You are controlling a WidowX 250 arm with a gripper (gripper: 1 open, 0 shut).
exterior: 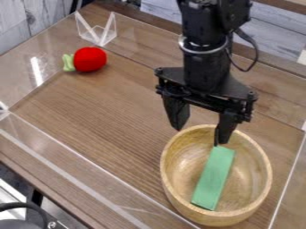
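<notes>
The black gripper [201,120] hangs open above a light wooden bowl [180,186], its two fingers pointing down over the bowl's back rim with nothing seen between them. A green rectangular block [213,177] lies inside the bowl, clear of the fingers.
A red tomato-like object [89,59] with a green part sits at the back left, near a white wire-like stand [98,29]. The wooden table [96,125] is otherwise bare in its middle and left. A black cable hangs beside the arm.
</notes>
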